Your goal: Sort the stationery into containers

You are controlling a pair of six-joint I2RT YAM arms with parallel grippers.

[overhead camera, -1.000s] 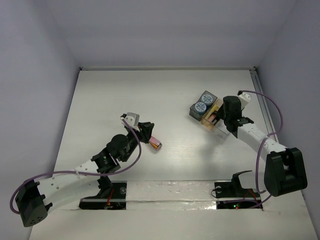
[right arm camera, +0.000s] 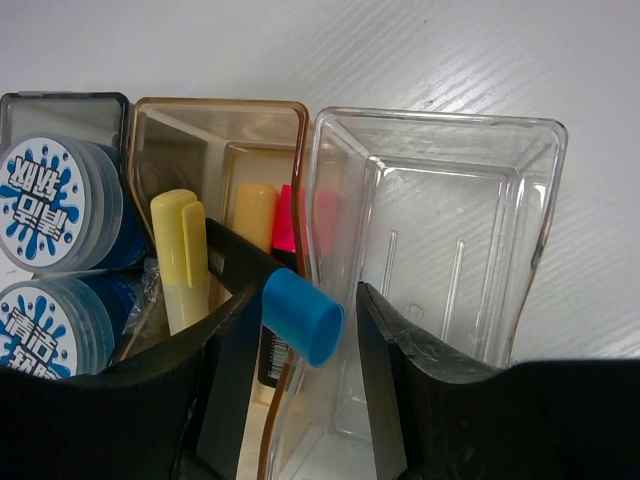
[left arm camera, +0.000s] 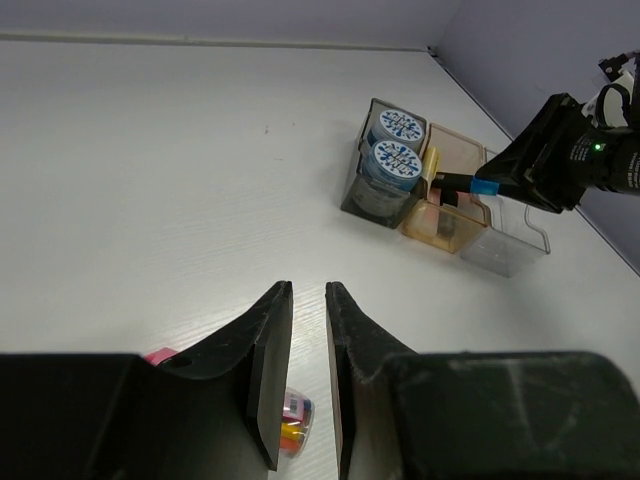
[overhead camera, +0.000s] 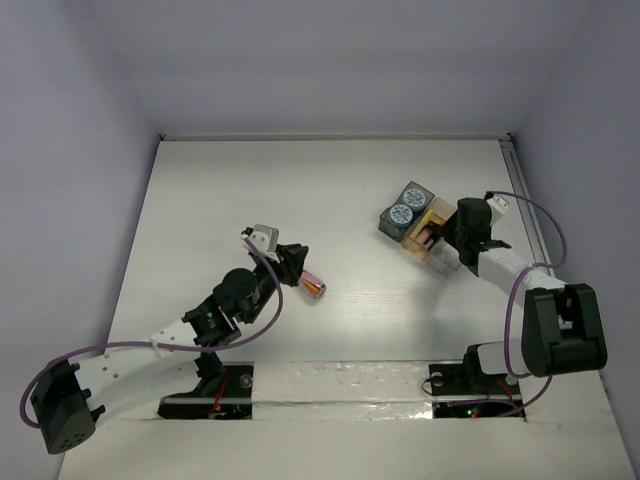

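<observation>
A black marker with a blue cap [right arm camera: 300, 315] lies slanted in the amber container [right arm camera: 220, 120], among a yellow highlighter [right arm camera: 178, 240] and other pens. My right gripper is over it, fingers parted around the blue cap; contact is unclear. The clear container [right arm camera: 440, 160] beside it is empty. Dark containers [overhead camera: 391, 225] hold two blue-lidded jars [right arm camera: 40, 200]. My left gripper points across the table, fingers slightly parted with nothing between, near pink and orange items [left arm camera: 295, 420] lying on the table, partly hidden behind it.
The containers stand together at the right of the table, whose middle and back are clear. Walls border the workspace at the sides and back.
My right arm has shifted slightly right and toward the front over the containers. My left arm has not visibly moved.
</observation>
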